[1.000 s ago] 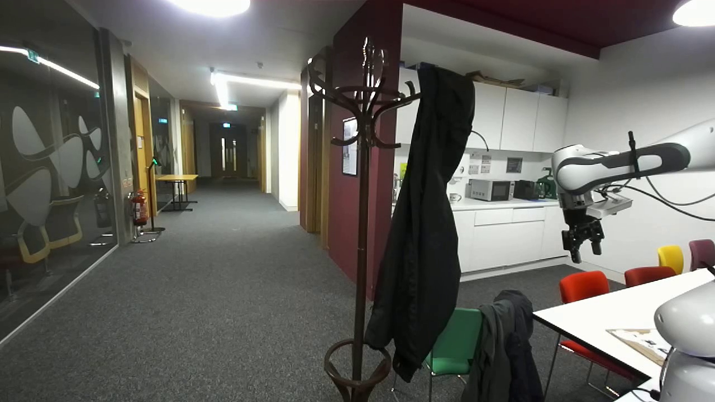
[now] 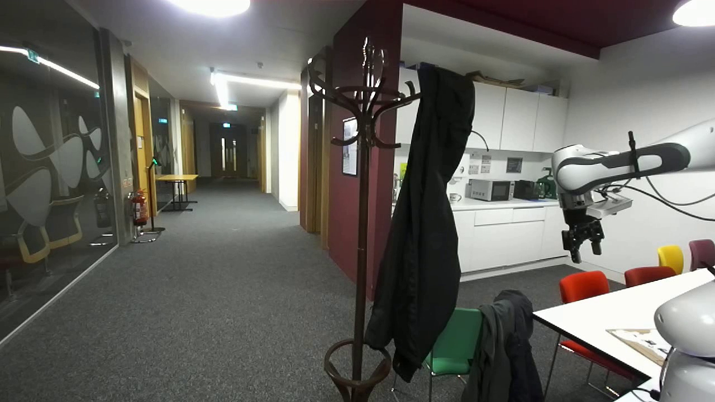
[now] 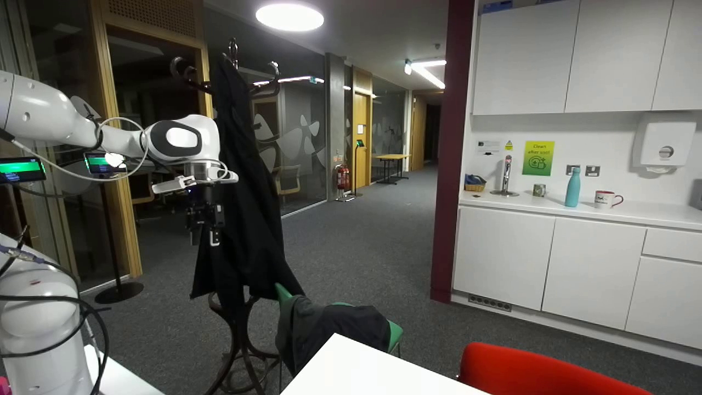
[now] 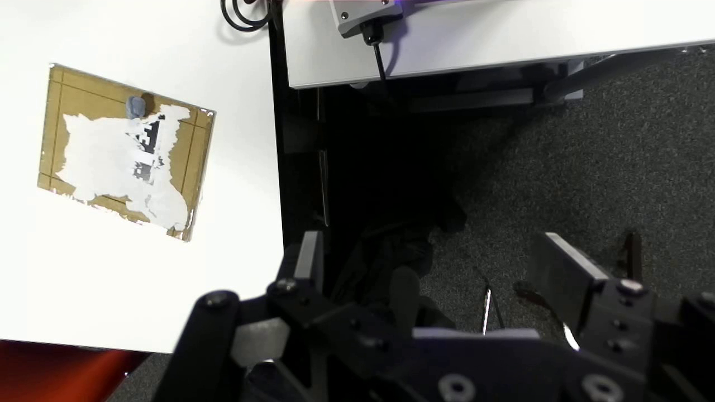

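My gripper is open, its two fingers wide apart and dark floor and dark cloth showing between them in the wrist view. It points downward in mid-air, beyond the edge of the white table, as exterior view 1 also shows the gripper (image 2: pixel 586 254). A black coat (image 2: pixel 429 221) hangs from a dark wooden coat stand (image 2: pixel 362 254); in exterior view 2 the coat (image 3: pixel 247 197) is behind my gripper (image 3: pixel 204 240). Whether they are close together cannot be judged.
A brown board with torn white paper (image 4: pixel 124 154) lies on the white table (image 4: pixel 228 288). A green chair draped with dark jackets (image 2: pixel 513 341) stands by the table's corner, and a red chair (image 2: pixel 584 286) along its side. White kitchen units (image 3: pixel 507 257) line the wall.
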